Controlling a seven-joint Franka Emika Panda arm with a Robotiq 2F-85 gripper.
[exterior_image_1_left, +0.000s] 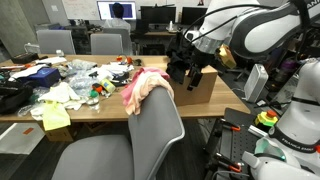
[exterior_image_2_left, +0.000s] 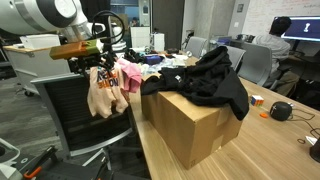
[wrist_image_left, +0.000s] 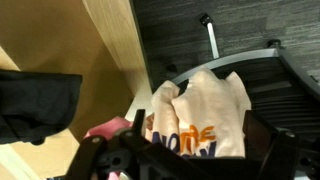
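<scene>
A pale peach cloth with orange and dark lettering (wrist_image_left: 205, 110) hangs over the back of a grey chair (exterior_image_1_left: 88, 158). A pinker cloth (exterior_image_2_left: 131, 72) lies beside it. In the wrist view my gripper is open, its fingers spread above the peach cloth, with no cloth visibly pinched. Exterior view 2 has the gripper (exterior_image_2_left: 104, 76) pointing down in front of the cloth's upper part; contact cannot be told. A black cloth (exterior_image_2_left: 207, 82) lies draped over a cardboard box (exterior_image_2_left: 188, 124).
The box (exterior_image_1_left: 203, 91) stands close beside the arm on the wooden table (exterior_image_2_left: 262, 150). Farther along lie piles of cloths and bags (exterior_image_1_left: 65, 90). A dark headphone-like object (exterior_image_2_left: 277, 110) and a small cube (exterior_image_2_left: 257, 100) sit beyond the box.
</scene>
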